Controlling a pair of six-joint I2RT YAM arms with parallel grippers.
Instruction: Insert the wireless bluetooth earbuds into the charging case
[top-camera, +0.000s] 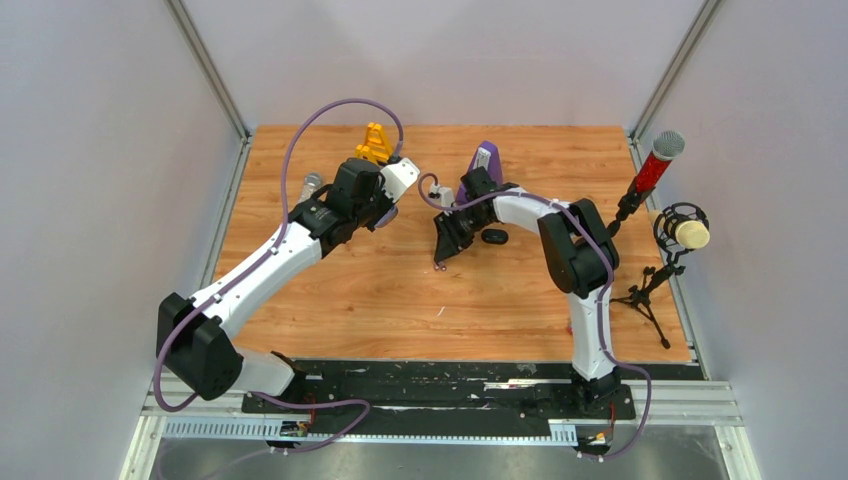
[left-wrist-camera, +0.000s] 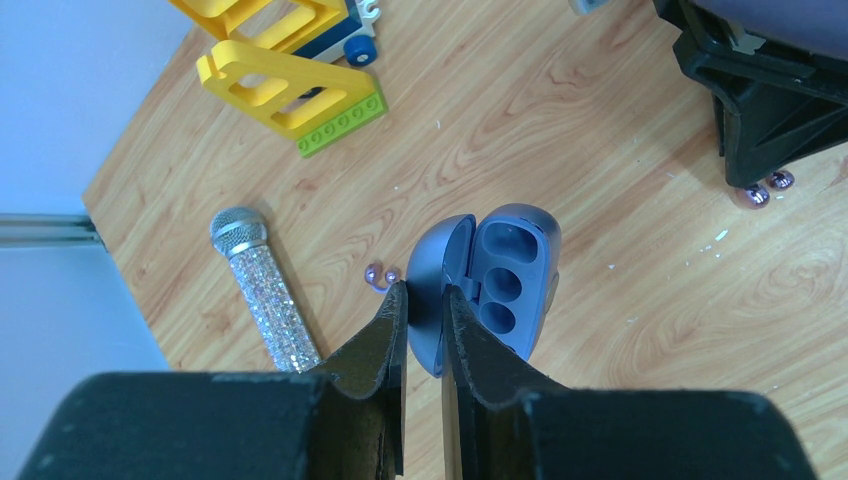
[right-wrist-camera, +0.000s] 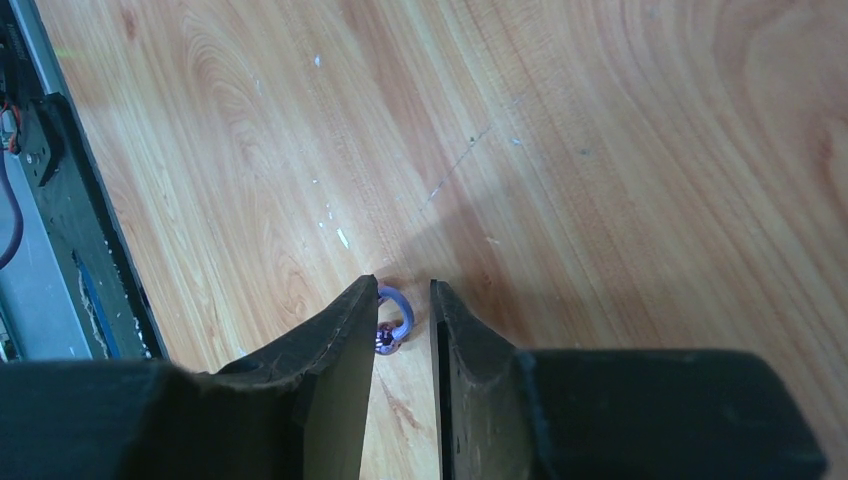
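The open purple-blue charging case (left-wrist-camera: 510, 270) is off the table, its empty sockets facing up in the left wrist view. My left gripper is shut on the case's lid. One earbud (right-wrist-camera: 387, 340), two shiny balls joined by a curved purple band, lies on the wood at the fingertips of my right gripper. Those fingers stand apart, the band showing in the gap and one ball partly hidden behind a finger. From above, the right gripper (top-camera: 439, 258) is low over this earbud (top-camera: 441, 267). Another earbud (left-wrist-camera: 382, 276) lies on the table beyond the case.
A silver microphone (left-wrist-camera: 265, 290) and a yellow toy piece (left-wrist-camera: 290, 90) occupy the far left. Near the right arm are a small black object (top-camera: 494, 236) and a purple item (top-camera: 488, 158). A red microphone on a stand (top-camera: 655, 165) stands at right. The front middle is clear.
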